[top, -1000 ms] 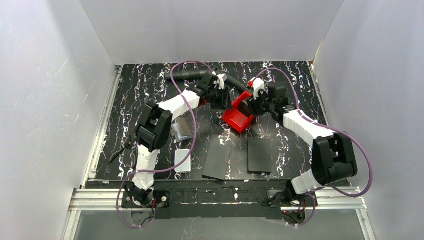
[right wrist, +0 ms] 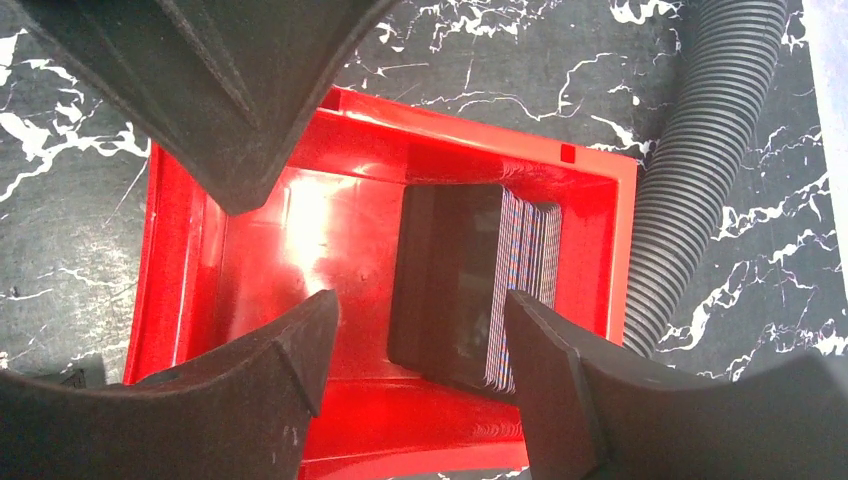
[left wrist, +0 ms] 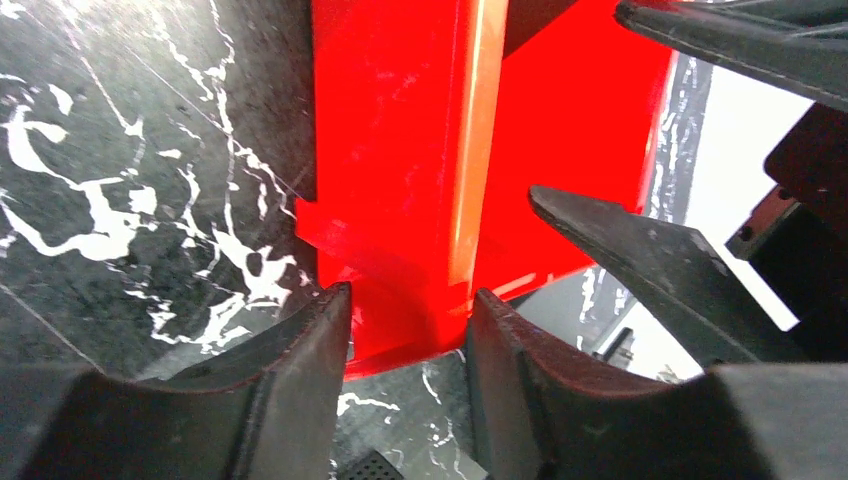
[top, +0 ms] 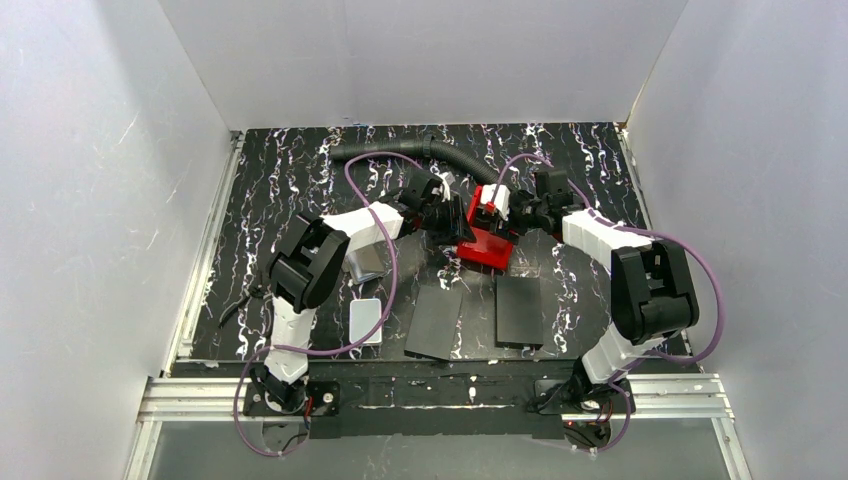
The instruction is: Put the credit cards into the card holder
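Observation:
A red open box (right wrist: pixel 320 235) holds a stack of cards (right wrist: pixel 450 285) with dark faces, standing close together at one end. In the top view the red box (top: pixel 485 250) sits between both arms, partly covered by them. My left gripper is at the box's left side, fingers apart, with a corner of the red wall (left wrist: pixel 395 130) seen between and beyond the tips; contact cannot be told. Over the box my right gripper is open, the card stack visible below and between its fingertips. Dark finger parts of the other arm enter both wrist views.
Behind the box lies a ribbed black hose (top: pixel 385 150). Two dark flat plates (top: pixel 433 322) lie in front, beside a small white tray (top: pixel 365 321). A greyish flat item (top: pixel 364 262) is partly under the left arm.
The red box has turned counterclockwise as seen from above, its front end swinging right. My left gripper has moved right and forward toward the front with it; the right gripper has shifted slightly.

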